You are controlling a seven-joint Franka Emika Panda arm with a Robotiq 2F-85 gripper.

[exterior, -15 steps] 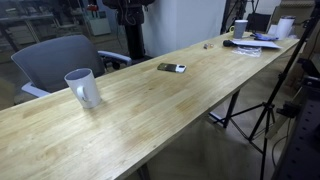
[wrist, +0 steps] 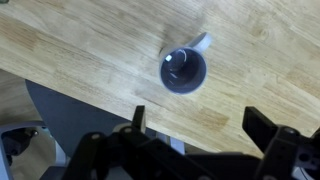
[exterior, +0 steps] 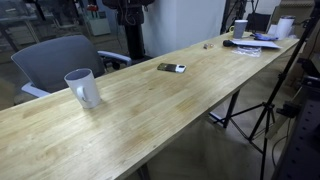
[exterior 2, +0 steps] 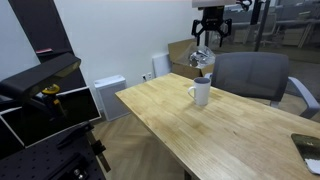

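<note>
A light mug (exterior: 83, 88) stands upright on the wooden table, its handle showing on the front side. From the second exterior view the same mug (exterior 2: 201, 91) is near the back edge, handle toward the left. Looking down from the wrist, I see into the mug (wrist: 183, 71), which appears empty; its handle points up and right. My gripper is open, with a wide gap and nothing between its fingers. The mug lies ahead of the fingertips in that view, apart from them.
A dark phone (exterior: 171, 68) lies flat farther along the table (exterior: 150, 110). Papers (exterior: 255, 43) and a dark cup (exterior: 240, 28) occupy the far end. A grey chair (exterior 2: 250, 76) stands close behind the mug. Much of the tabletop is bare.
</note>
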